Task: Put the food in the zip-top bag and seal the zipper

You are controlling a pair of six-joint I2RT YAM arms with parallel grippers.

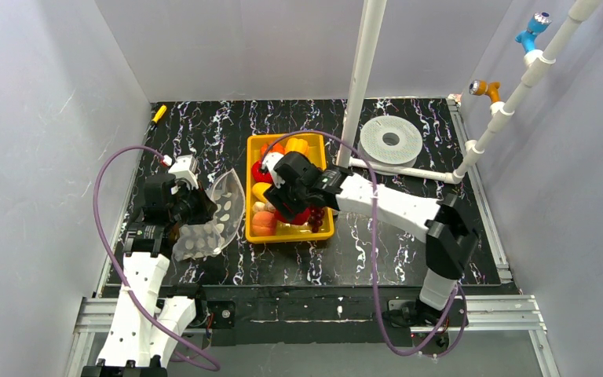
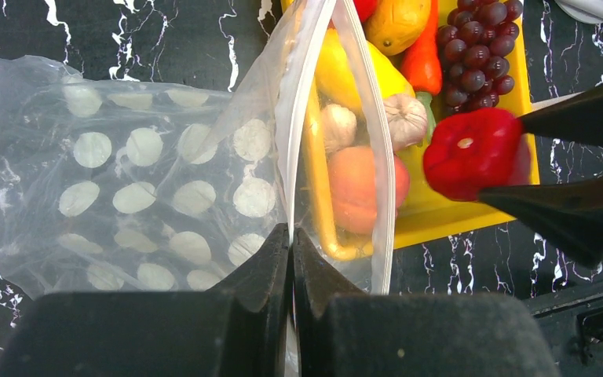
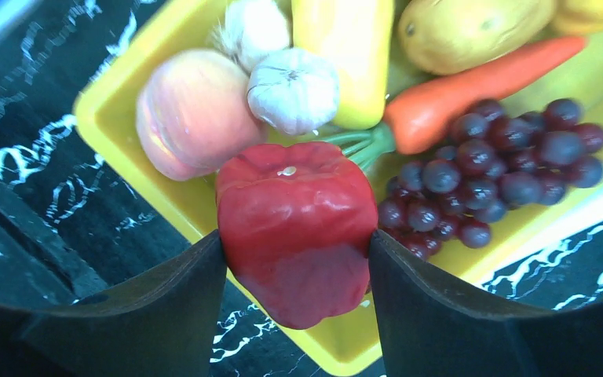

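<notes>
A clear zip top bag (image 2: 137, 188) with pale dots lies at the left, its mouth spread apart. My left gripper is shut on one edge of that mouth; the other zipper edge (image 2: 381, 157) hangs loose beside it. My right gripper is shut on a red bell pepper (image 3: 294, 212), one finger on each side. The pepper is held above the yellow bin (image 1: 249, 188), over its near end. In the bin lie a peach (image 3: 196, 114), garlic (image 3: 293, 90), a carrot (image 3: 471, 90) and grapes (image 3: 491, 177).
Other produce, including a potato (image 3: 471, 27), fills the bin's far part. A white pipe (image 1: 359, 86) rises just right of the bin, and a white roll (image 1: 391, 141) lies beyond it. Dark table shows bare in front of the bin.
</notes>
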